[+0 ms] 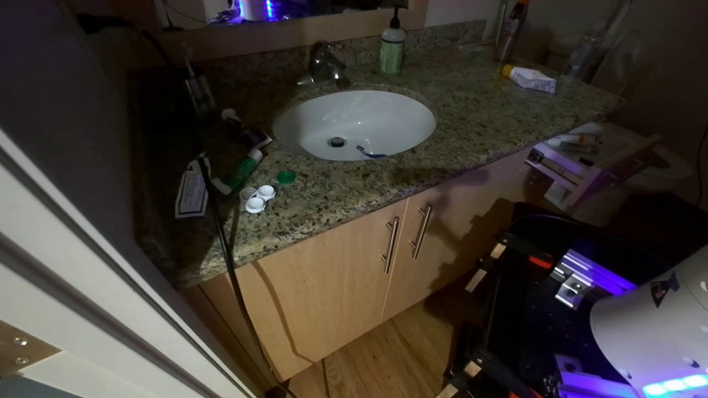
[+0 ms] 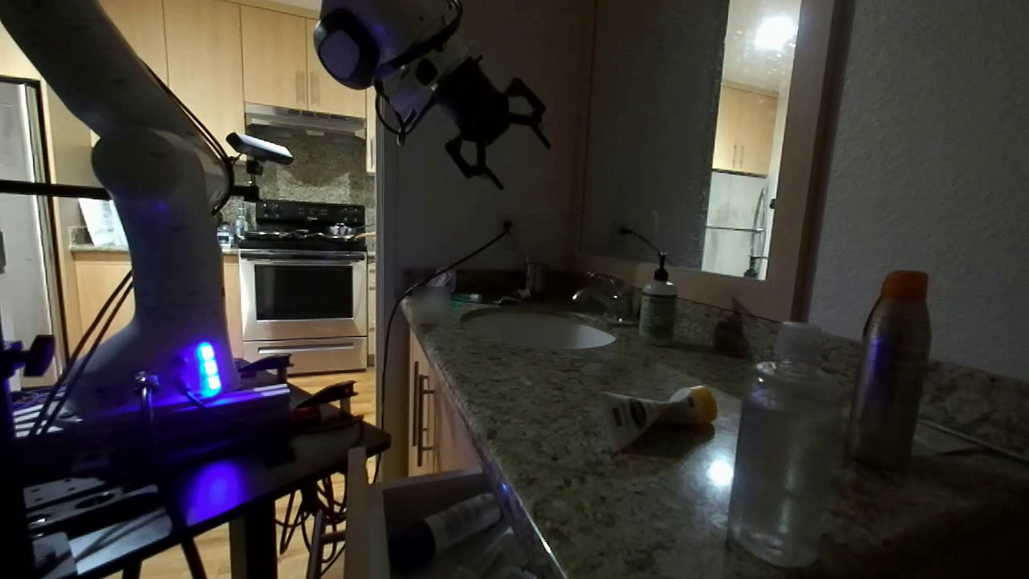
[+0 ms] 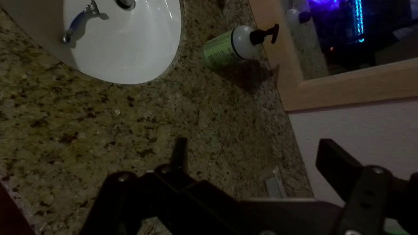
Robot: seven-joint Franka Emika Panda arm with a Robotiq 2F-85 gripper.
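High above the counter, my gripper (image 2: 526,166) stands open and empty; in the wrist view its dark fingers (image 3: 181,152) are spread wide apart. It is out of sight in exterior view 1. A blue-handled razor (image 3: 76,24) lies in the white oval sink (image 1: 312,126), near the drain. Behind the sink, against the backsplash, a green-labelled soap bottle (image 1: 392,53) with a black pump stands upright. A white tube with a yellow cap (image 1: 532,79) lies on the right part of the granite counter (image 1: 464,113).
An open drawer (image 1: 564,171) with tubes inside juts out at the right. A clear bottle (image 2: 786,463) and a metallic spray can (image 2: 889,376) stand near that end. Left of the sink lie a green tube (image 1: 244,169), contact lens case (image 1: 256,203) and green cap (image 1: 286,176). A black cable (image 1: 222,232) hangs over the front.
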